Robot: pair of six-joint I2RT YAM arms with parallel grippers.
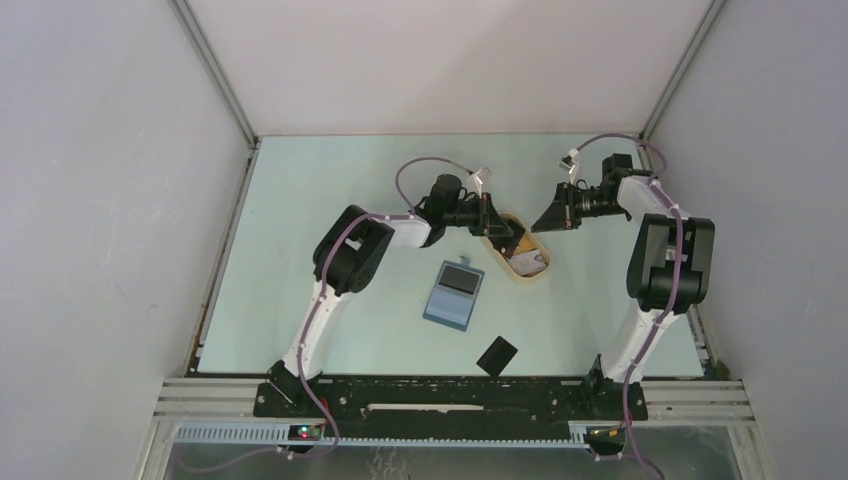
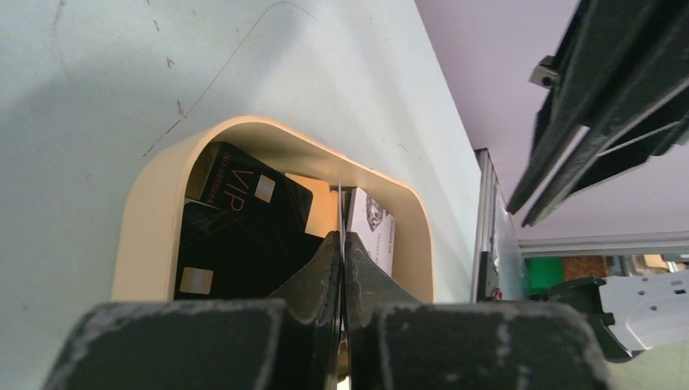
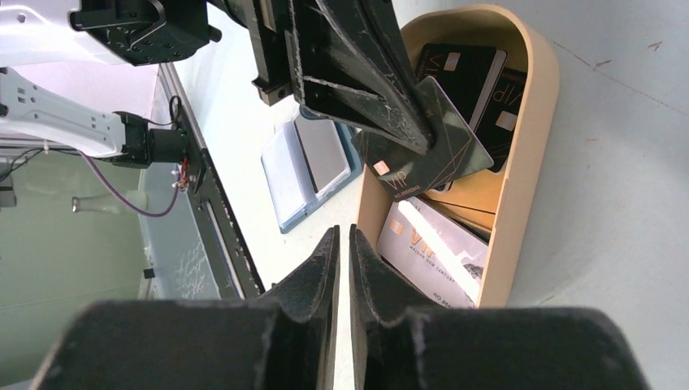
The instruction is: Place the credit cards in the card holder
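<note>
A tan oval box (image 1: 540,270) holds black and white cards. My left gripper (image 1: 502,230) is over its upper end; in the right wrist view its fingertips are at a black card (image 3: 439,154) tilted in the box, and I cannot tell whether they grip it. In the left wrist view its fingers are close on either side of a card's thin edge, above the other cards (image 2: 244,244). My right gripper is just right of the box in the top view, its fingertips nearly together, nothing visible between. The blue card holder (image 1: 447,307) with a dark panel lies below-left of the box.
A dark card (image 1: 497,355) lies alone near the front edge, below-right of the holder. The left and right parts of the white table are clear. Walls border it at back and sides.
</note>
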